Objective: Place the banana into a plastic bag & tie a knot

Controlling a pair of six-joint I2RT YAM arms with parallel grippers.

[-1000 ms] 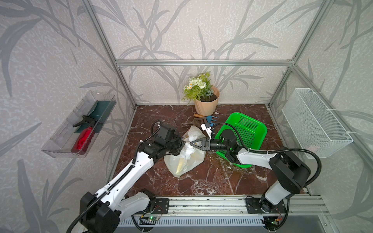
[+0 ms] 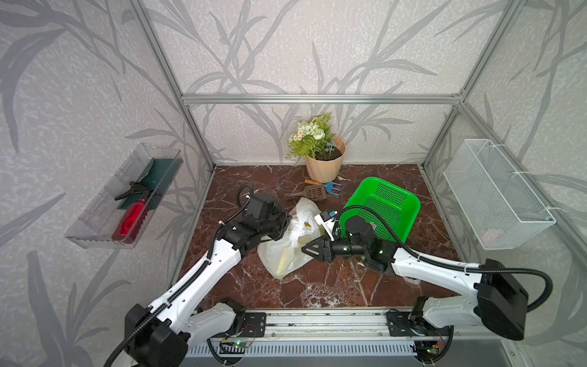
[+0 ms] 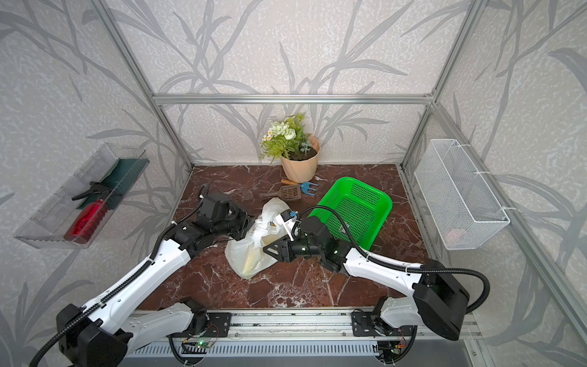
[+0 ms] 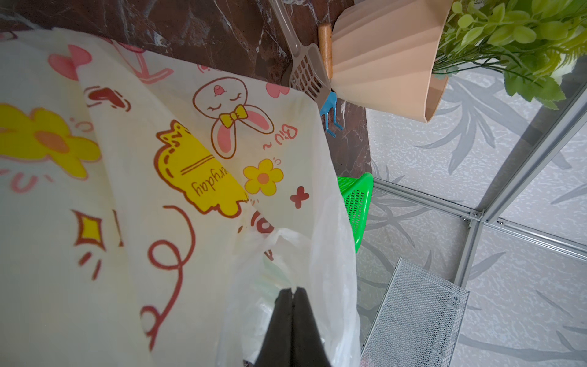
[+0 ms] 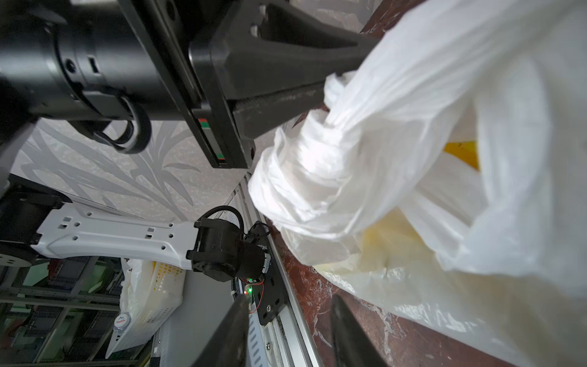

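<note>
A white translucent plastic bag (image 2: 284,257) lies mid-table, with a pale yellow shape inside, likely the banana (image 3: 249,261). Its twisted, bunched top shows close up in the right wrist view. My left gripper is shut at that bunched part; whether plastic is between its fingers is hard to tell. The left wrist view shows printed bag plastic (image 4: 201,171) around it. My right gripper (image 2: 308,247) stands open just to the right of the bag's middle; in the right wrist view its blurred fingertips are below the twisted plastic.
A green basket (image 2: 400,220) stands right of the bag, behind my right arm. A flowerpot (image 2: 324,168), a slotted spatula (image 2: 315,193) and a blue fork (image 2: 333,186) are behind it. Wall baskets (image 2: 498,189) hang at the sides. The front table strip is mostly clear.
My right gripper has moved toward the front of the bag, its arm swinging along. My left arm has barely moved.
</note>
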